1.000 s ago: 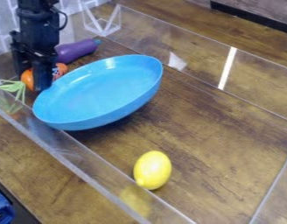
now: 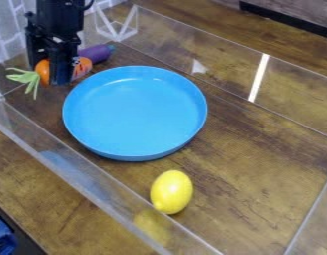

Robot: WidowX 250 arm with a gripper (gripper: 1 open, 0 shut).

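Note:
The black gripper (image 2: 57, 62) is at the upper left, lowered onto an orange carrot (image 2: 45, 73) with pale green leaves and shut on it. A purple eggplant (image 2: 97, 52) lies just behind, partly hidden by the arm. A light blue plate (image 2: 135, 112) lies flat to the right of the gripper. A yellow lemon (image 2: 171, 191) sits apart in front of the plate.
Clear plastic walls border the wooden surface (image 2: 246, 159) on several sides. The area right of the plate is bare wood. A blue object (image 2: 0, 239) shows at the bottom left corner.
The plate, tilted and further left a second ago, now lies flat. The gripper and carrot have shifted slightly, with more of the carrot showing above the plate's left side.

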